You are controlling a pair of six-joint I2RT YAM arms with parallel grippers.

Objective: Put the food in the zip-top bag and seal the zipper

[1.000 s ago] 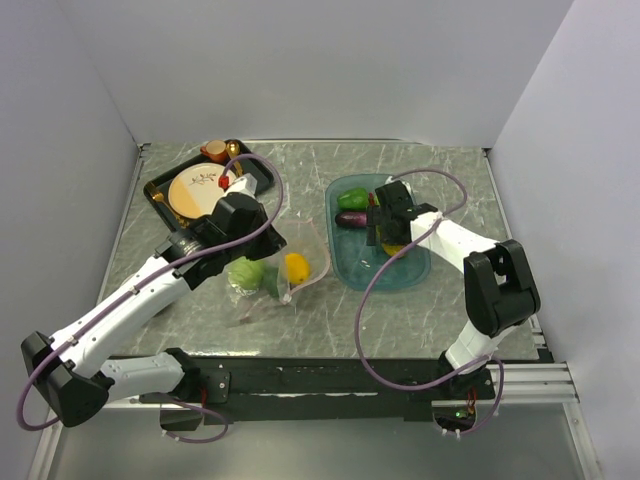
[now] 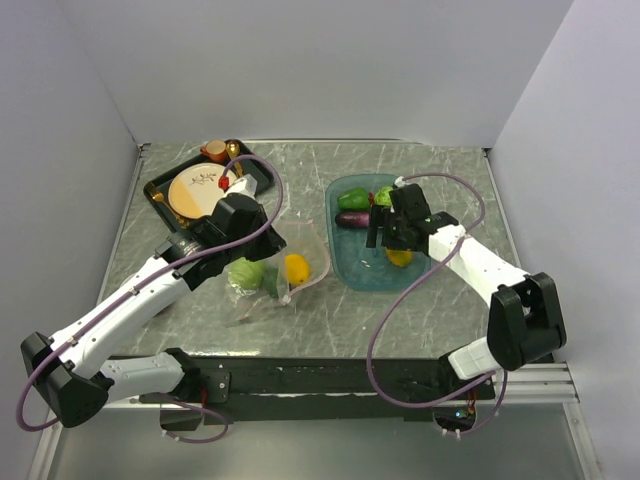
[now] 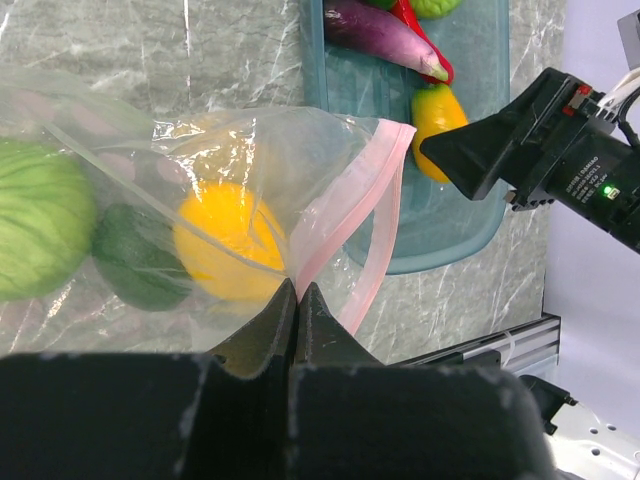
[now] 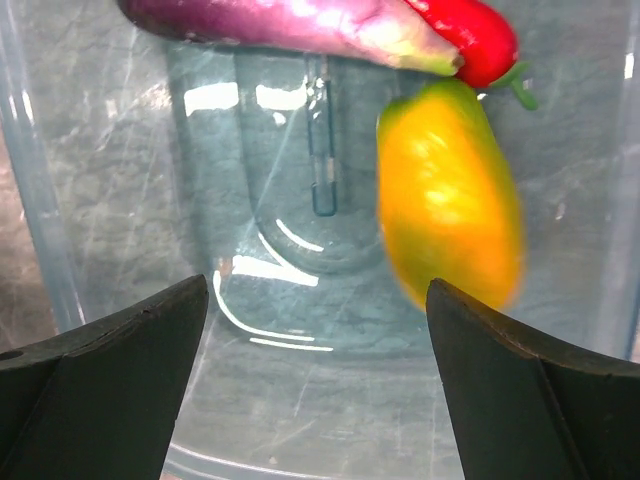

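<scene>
A clear zip top bag (image 3: 150,140) lies on the table with its pink-edged mouth (image 3: 365,205) spread toward the bin. Inside it are a green cabbage (image 3: 40,220), a dark green avocado-like piece (image 3: 138,258) and a yellow-orange fruit (image 3: 228,235). My left gripper is shut at the bag's near rim; the thin film runs down to its tips. Over the blue bin (image 2: 345,275) hangs my right gripper, open and empty. A yellow pepper-like piece (image 4: 450,200) lies below, near its right finger. Beyond are an eggplant (image 4: 300,22) and a red chili (image 4: 470,35).
Green vegetables (image 2: 353,199) sit at the bin's far end. Behind the left arm is a black tray (image 2: 160,200) with a plate (image 2: 197,190), a cup (image 2: 215,151) and gold utensils. Bare table lies in front of the bin.
My right gripper has risen and shifted to the right within the bin's area, uncovering more of the yellow piece. The left arm and the bag have stayed still.
</scene>
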